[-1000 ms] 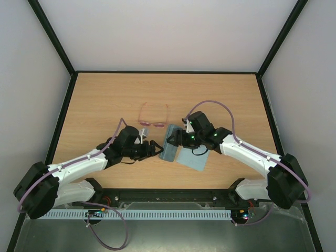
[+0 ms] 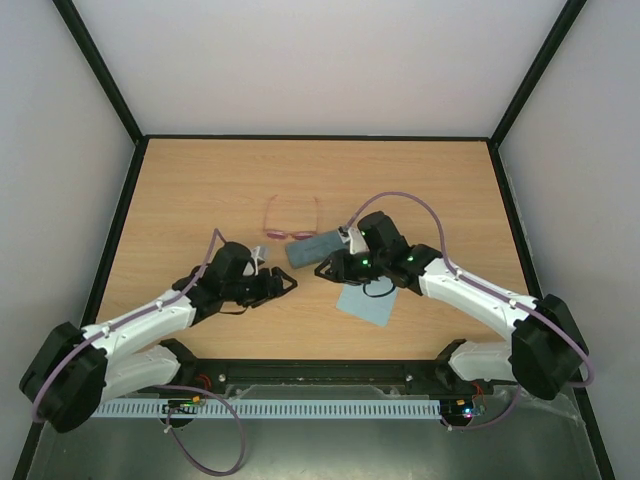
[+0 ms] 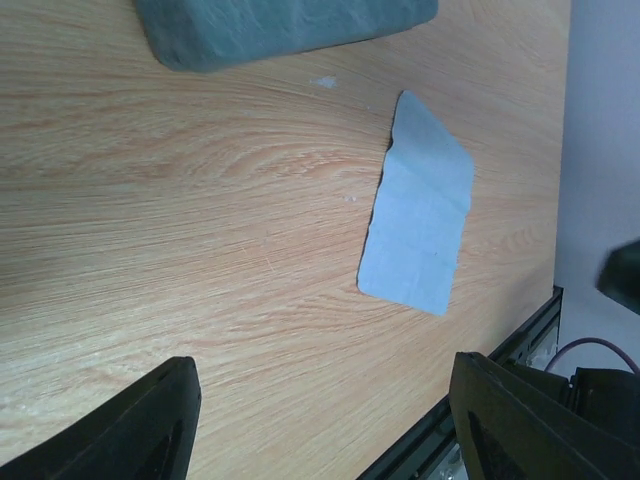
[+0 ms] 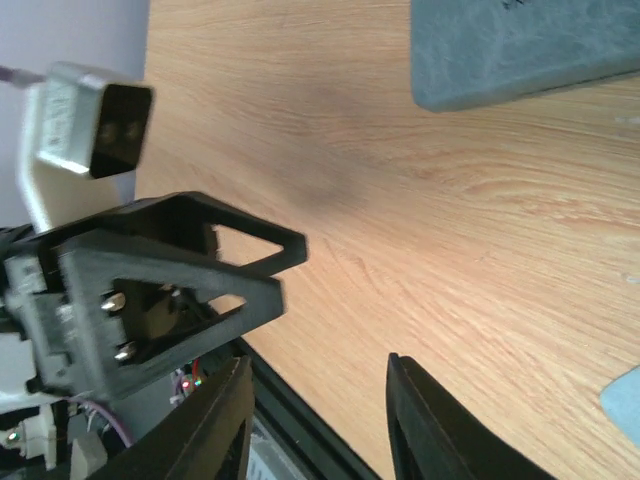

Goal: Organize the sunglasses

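Pink-framed sunglasses (image 2: pixel 290 233) lie on the table with their arms spread toward the back. Just in front of them the grey-blue case (image 2: pixel 313 249) rests on the wood, its lid side not clear to me. It also shows along the top of the left wrist view as a grey block (image 3: pixel 290 25). My left gripper (image 2: pixel 290 281) is open to the front left of the case, nothing between its fingers. My right gripper (image 2: pixel 322 270) stands open by the case's front right side, and its fingers (image 4: pixel 425 425) have only bare wood between them.
A light blue cloth (image 2: pixel 368 303) lies flat below the right gripper. The two grippers are close together over the middle. The back of the table (image 2: pixel 420 170) is clear, with walls on three sides.
The case has turned from a steep, upright slant to nearly crosswise and now lies flat in front of the sunglasses. My left gripper has drawn back to the left, away from it.
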